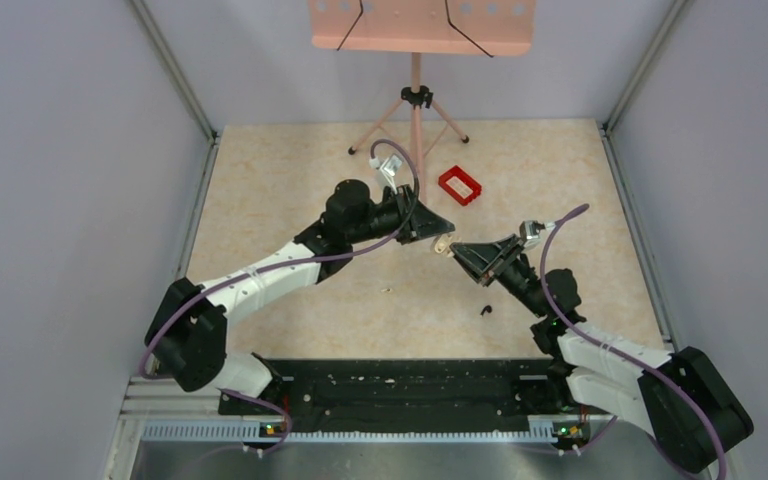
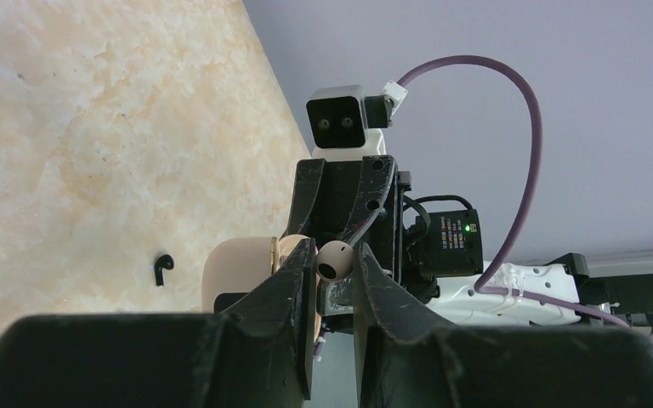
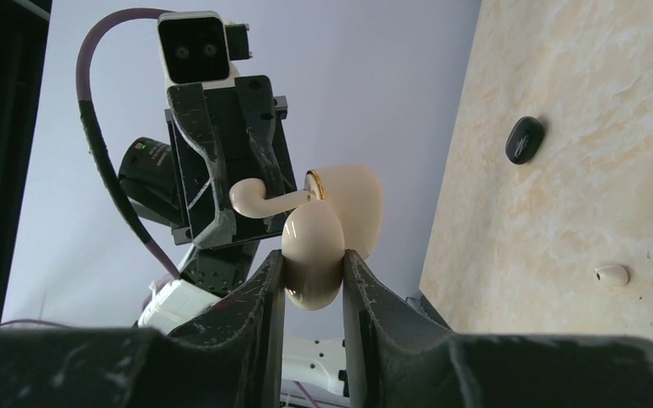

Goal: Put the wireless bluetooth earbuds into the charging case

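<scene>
My two grippers meet above the middle of the table. My left gripper is shut on a cream earbud (image 3: 259, 200), whose round head faces the left wrist camera. My right gripper is shut on a cream, glossy charging case (image 3: 313, 242), its lid (image 3: 353, 204) standing open with a gold hinge. The earbud lies at the case's opening; whether any of it is inside I cannot tell. A second cream earbud (image 3: 610, 274) lies on the table (image 1: 290, 170).
A red tray (image 1: 459, 185) sits at the back near a pink stand (image 1: 416, 140). A black earbud (image 2: 161, 268) and a black case (image 3: 525, 140) lie on the table. The left part of the table has a black case on it.
</scene>
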